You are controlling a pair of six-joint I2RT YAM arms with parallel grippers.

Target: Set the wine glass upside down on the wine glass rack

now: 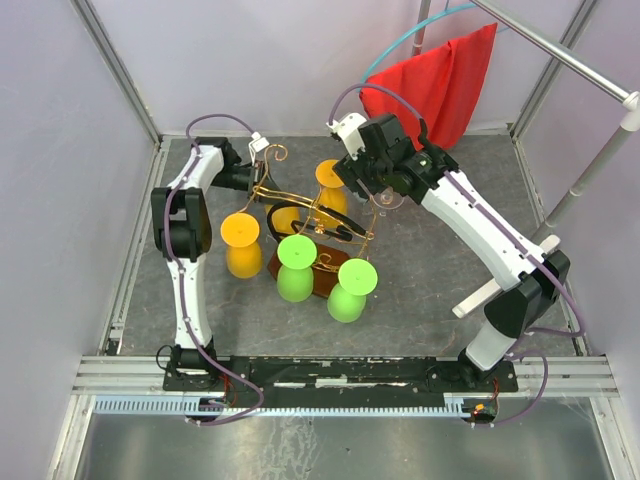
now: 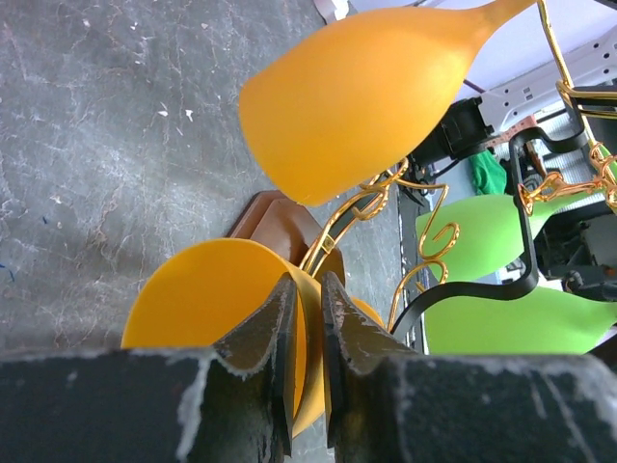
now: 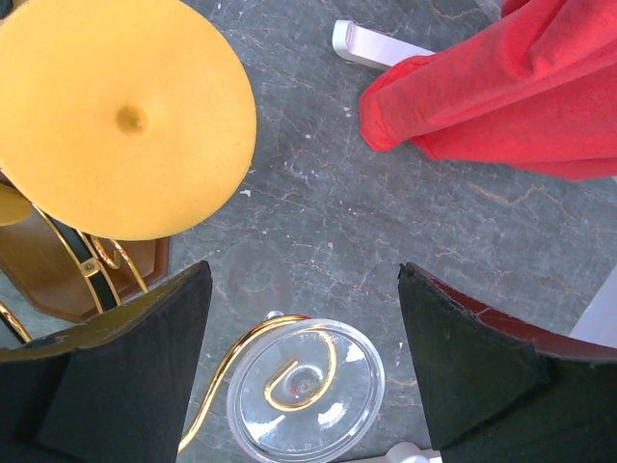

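The gold wine glass rack (image 1: 300,200) carries orange glasses (image 1: 242,232), green glasses (image 1: 356,280) and a clear glass (image 3: 304,391), hanging upside down. My left gripper is at the rack's back left, its fingers at the rim of an orange glass (image 2: 193,294); whether they grip it I cannot tell. My right gripper stands open over the rack's right side, just above the clear glass, next to an orange glass base (image 3: 125,145).
A red cloth (image 1: 440,80) hangs at the back right. A white bar (image 1: 480,295) lies at the right. Grey floor (image 1: 450,280) is bare around the rack.
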